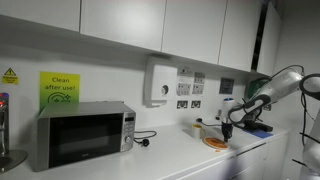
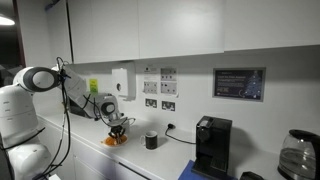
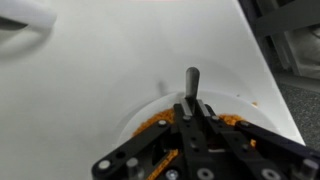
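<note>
A white plate (image 3: pixel 140 120) strewn with orange bits (image 3: pixel 160 124) lies beneath my gripper in the wrist view. The gripper is shut on a slim, dark handle-like piece (image 3: pixel 192 80), whose rounded end sticks out past the fingers. Its other end is hidden behind the gripper, so I cannot tell what it belongs to. In exterior view 1 the orange-topped plate (image 1: pixel 215 143) sits on the counter, and the gripper (image 1: pixel 227 132) is just above its right side. From exterior view 2, the gripper (image 2: pixel 118 130) also appears right over the plate (image 2: pixel 115 140).
A mug (image 2: pixel 151 140) stands close to the plate. A microwave (image 1: pixel 85 135) occupies the counter's left in exterior view 1. A coffee machine (image 2: pixel 213 146) and a glass kettle (image 2: pixel 299 154) stand at the right in exterior view 2.
</note>
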